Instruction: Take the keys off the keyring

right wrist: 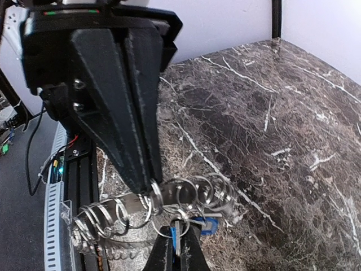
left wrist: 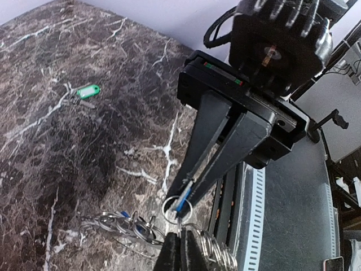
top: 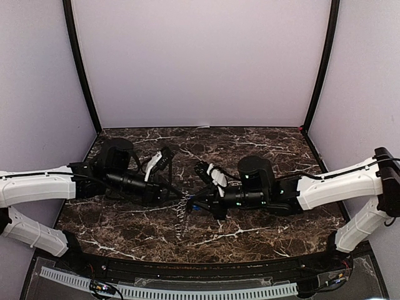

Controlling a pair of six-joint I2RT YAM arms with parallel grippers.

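A silvery coiled keyring strap point(top: 182, 215) hangs between my grippers, which meet mid-table in the top view. Its small ring point(left wrist: 165, 210) shows in the left wrist view, with coils to both sides. My left gripper point(top: 182, 195) is shut at the coil's metal end, pinching the thin ring piece. Facing it closely, my right gripper point(top: 192, 200) is shut on a slim key with a blue part point(left wrist: 181, 204), which passes through or against the ring; which one is unclear. A blue tag point(right wrist: 208, 226) peeks out behind the right fingertips.
A green key tag point(left wrist: 88, 91) with a small metal piece lies apart on the dark marble table. Most of the tabletop point(top: 250, 140) behind the arms is clear. A slotted white rail point(top: 206, 292) runs along the front edge.
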